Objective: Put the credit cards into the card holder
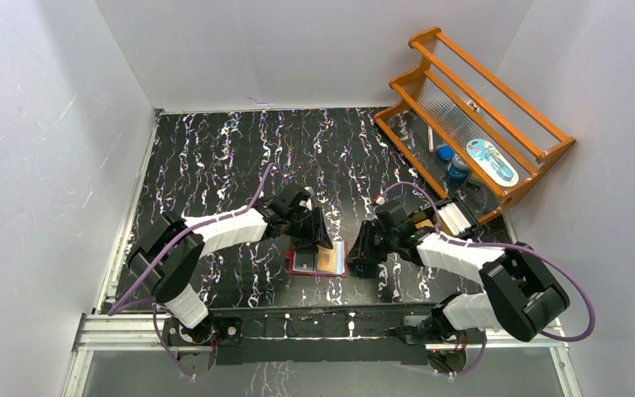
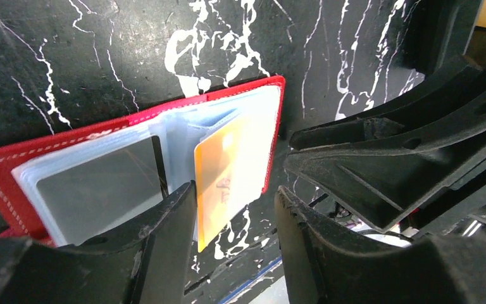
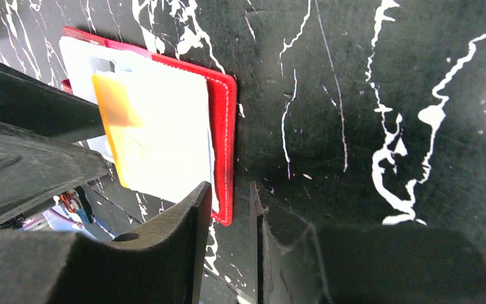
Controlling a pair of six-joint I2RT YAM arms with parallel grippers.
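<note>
The red card holder lies open on the table, its clear sleeves facing up. In the left wrist view an orange card stands tilted over the holder's right sleeve, its edge close to my left gripper's left finger. My left gripper is open above the holder. A grey card sits in the left sleeve. At the holder's right edge, my right gripper has its fingers apart by a narrow gap; the holder's red edge shows between them. Whether the orange card's lower part is inside the sleeve cannot be made out.
A wooden rack with jars stands at the back right. Near it, a black box sits behind the right arm. The table's back left is clear. Both grippers stand close together.
</note>
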